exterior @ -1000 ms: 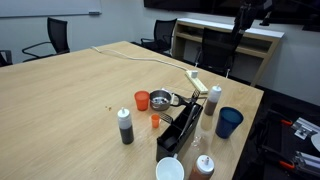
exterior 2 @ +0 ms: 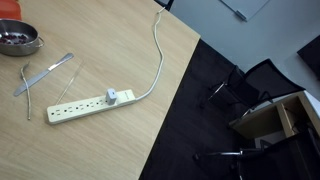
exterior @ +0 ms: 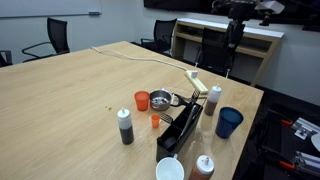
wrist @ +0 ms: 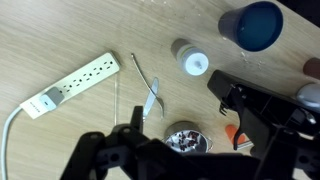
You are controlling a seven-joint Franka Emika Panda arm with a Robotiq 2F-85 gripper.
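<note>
High above the right part of the table, my gripper [exterior: 229, 70] hangs in exterior view 1. Its fingers stand wide apart in the wrist view, with nothing held between them. Below it in that view lie a white power strip [wrist: 85, 78] with a plug at one end, a thin utensil [wrist: 146, 80], a white-topped bottle [wrist: 191, 59] and a metal pot [wrist: 186, 135]. A black rack [wrist: 262, 100] holding utensils lies partly behind the right finger. Exterior view 2 shows the power strip [exterior 2: 90, 107] on the bare tabletop, with no gripper in sight.
A dark blue cup [exterior: 229, 122] stands near the table's right edge. An orange cup [exterior: 142, 100], a dark-labelled bottle [exterior: 125, 126], a white mug [exterior: 170, 169] and another bottle [exterior: 203, 168] surround the rack. The table's left half [exterior: 55, 115] is clear.
The arm has shifted a little, and more of its pale upper part now shows at the top of exterior view 1. Objects on the table look unmoved.
</note>
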